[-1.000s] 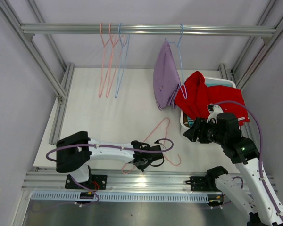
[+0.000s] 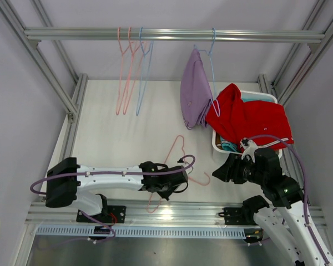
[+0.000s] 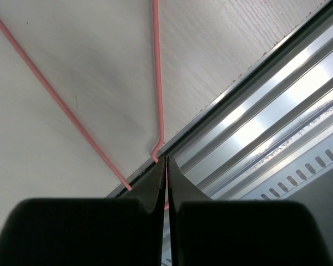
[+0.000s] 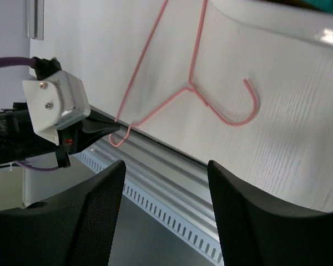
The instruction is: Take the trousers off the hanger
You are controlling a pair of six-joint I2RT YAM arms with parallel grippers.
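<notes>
Purple trousers [image 2: 193, 91] hang on a blue hanger [image 2: 213, 66] from the rail, right of centre. A pink hanger [image 2: 172, 147] lies on the white floor, reaching over the front rail. My left gripper [image 2: 166, 195] is low at its front end; in the left wrist view its fingers are shut at the pink wire, and whether they grip it cannot be told. My right gripper [image 2: 229, 172] is above the floor right of the pink hanger, fingers apart with nothing visible between them in the right wrist view.
A white bin [image 2: 216, 155] with red cloth [image 2: 266, 119] stands at the back right. Several empty pink and blue hangers [image 2: 146, 55] hang left of the trousers. The floor at back left is clear.
The pink hanger and left gripper have shifted left since a second ago. My right gripper has moved lower in the top view, toward the front.
</notes>
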